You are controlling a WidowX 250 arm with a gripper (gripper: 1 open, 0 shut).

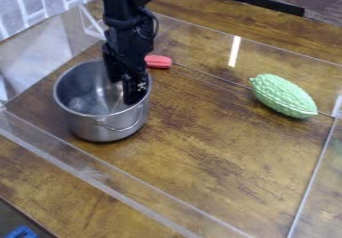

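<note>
My black gripper (130, 70) reaches down from the top left into the back right part of a steel pot (96, 122). Its fingertips are dark and partly inside the pot by the rim, so whether they stand open or shut is hard to make out. A red object (156, 61) lies on the table just behind the pot, to the right of the gripper. A pale green bitter melon (282, 95) lies on the right side of the wooden table (227, 172).
A clear plastic panel or sheet runs along the left edge, with a white grid item (20, 2) at the top left. A blue object (16, 232) shows at the bottom left corner. The middle and front of the table are clear.
</note>
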